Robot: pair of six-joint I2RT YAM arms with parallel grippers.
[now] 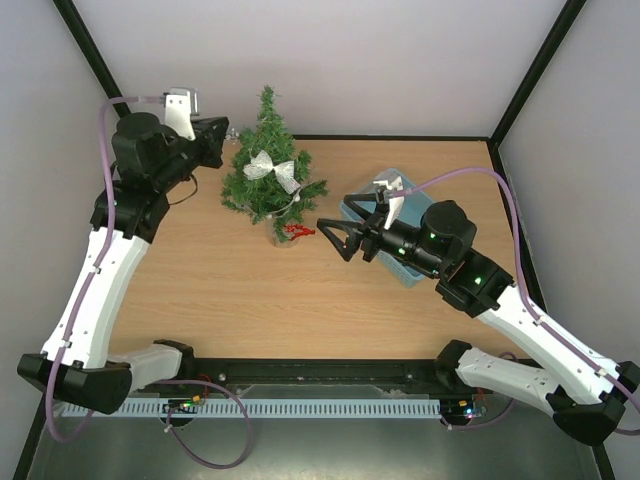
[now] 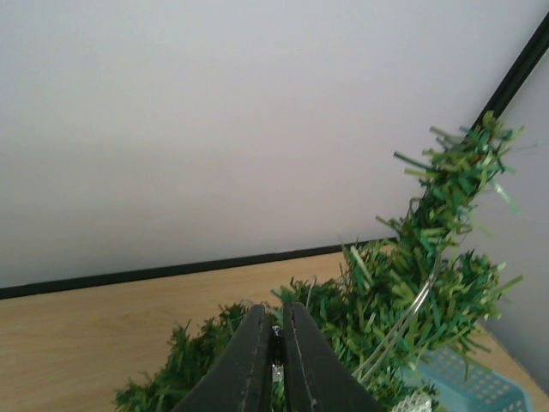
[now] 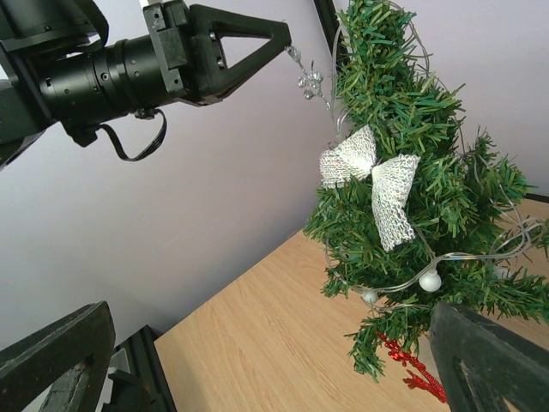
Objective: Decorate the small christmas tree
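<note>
The small green Christmas tree (image 1: 262, 140) stands at the back of the table, with a white-silver bow (image 3: 393, 199) on its front. A light string with small white bulbs (image 3: 430, 281) wraps its lower branches. Left of the treetop, my left gripper is shut on the thin end of a silver beaded ornament (image 3: 310, 81). In the right wrist view the ornament's far end hangs close to the upper branches; whether it touches them I cannot tell. My right gripper (image 1: 332, 211) is open and empty, right of the tree and in front of it.
A pale blue basket (image 1: 408, 272) sits right of the tree, partly behind the right arm. Something red and glittery (image 3: 413, 371) shows at the tree's base. The front and left of the wooden table (image 1: 240, 310) are clear.
</note>
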